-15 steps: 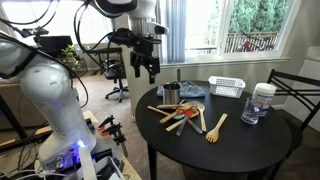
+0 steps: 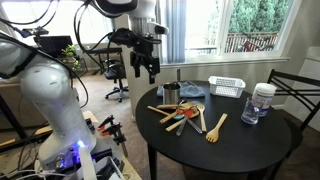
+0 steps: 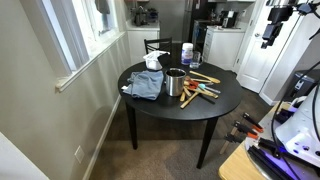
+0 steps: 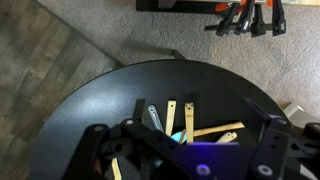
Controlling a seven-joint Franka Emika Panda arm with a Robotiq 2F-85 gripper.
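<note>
My gripper (image 2: 145, 76) hangs in the air above the table's near left edge, fingers spread apart with nothing between them. In the wrist view its fingers (image 4: 138, 111) stand wide apart over the table edge. On the round black table (image 2: 245, 150) several wooden and coloured utensils lie in a loose pile beside a metal pot (image 2: 171, 93). A wooden fork-like utensil (image 2: 215, 131) lies apart, nearer the front. Under the gripper in the wrist view are several handles, among them a wooden one (image 4: 189, 119); their far ends are hidden by the gripper.
A white basket (image 2: 227, 87) stands at the back, and a blue-grey cloth (image 3: 146, 85) lies beside the pot. A white-lidded container (image 2: 263, 92) stands toward the right, near a clear jar (image 2: 250, 112). The table's front right is bare. A chair (image 2: 297, 92) stands by the table.
</note>
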